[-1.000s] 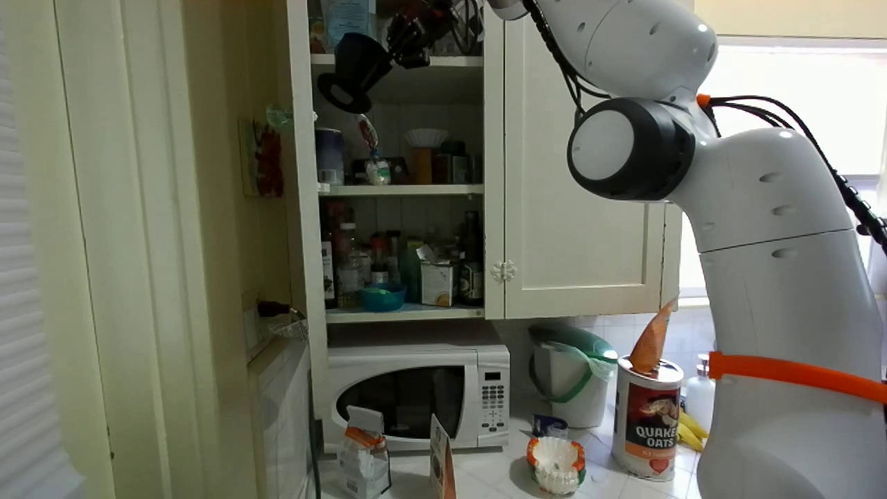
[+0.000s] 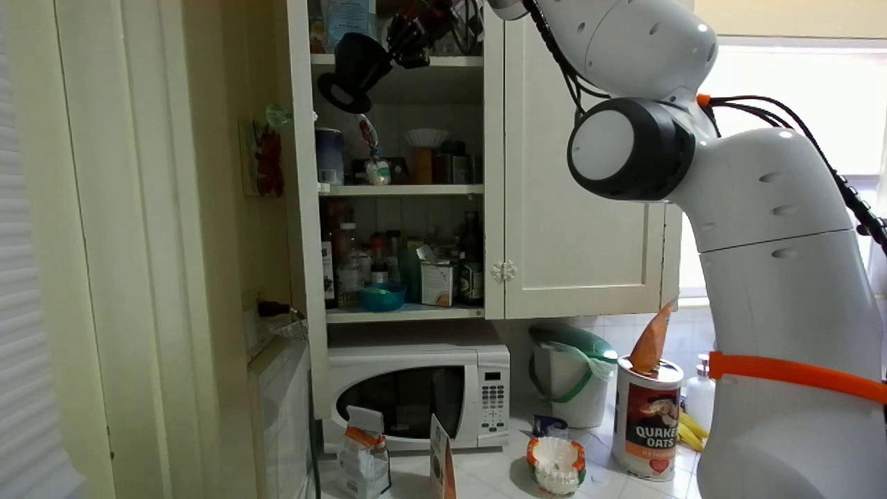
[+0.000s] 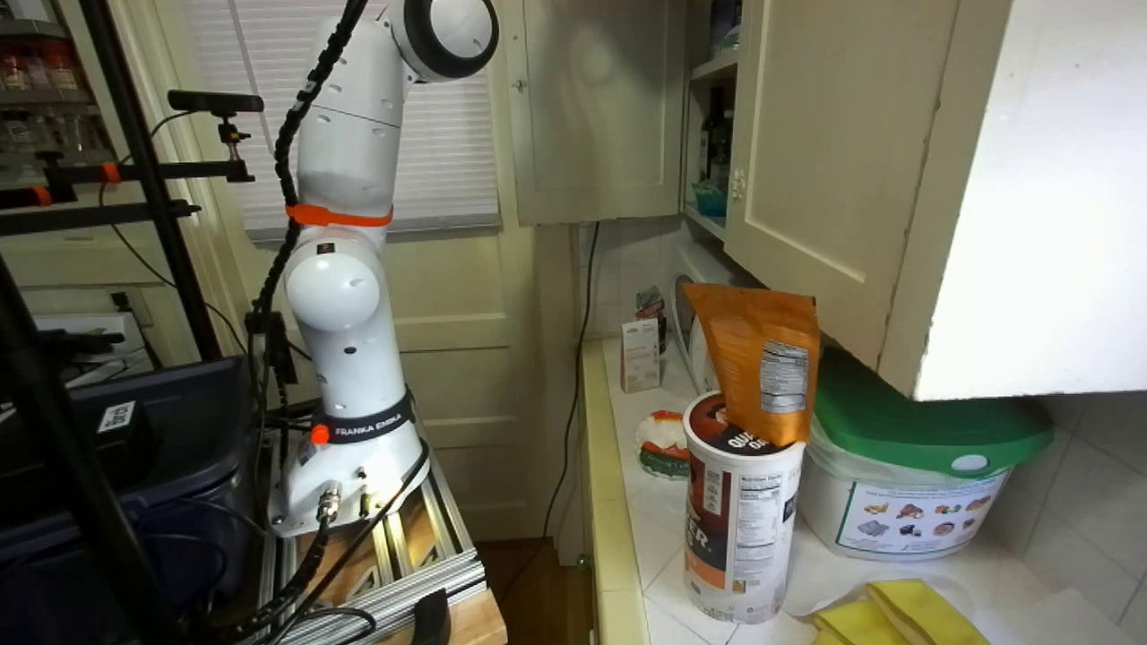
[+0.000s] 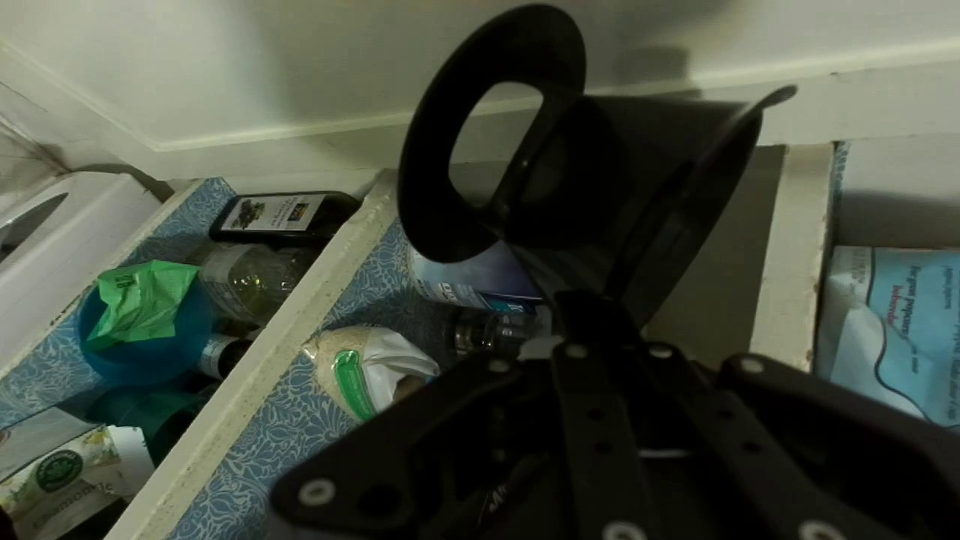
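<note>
A black cone-shaped dripper with a wide ring base [image 4: 630, 171] is held by its edge, with my gripper shut on it. In exterior view 1 the tilted black dripper [image 2: 359, 73] hangs in front of the open cupboard, level with the upper shelf board, its ring pointing down and left. My gripper [image 2: 392, 55] reaches it from the upper right. Exterior view 2 shows the arm, but neither the gripper nor the dripper.
Below the dripper, the middle shelf [image 2: 399, 190] carries a blue canister [image 2: 330, 156], a tied bag [image 2: 378, 171] and a white paper filter stack [image 2: 426, 137]. Bottles and a blue bowl [image 2: 382, 296] crowd the lower shelf. The closed cupboard door [image 2: 582, 166] stands to the right.
</note>
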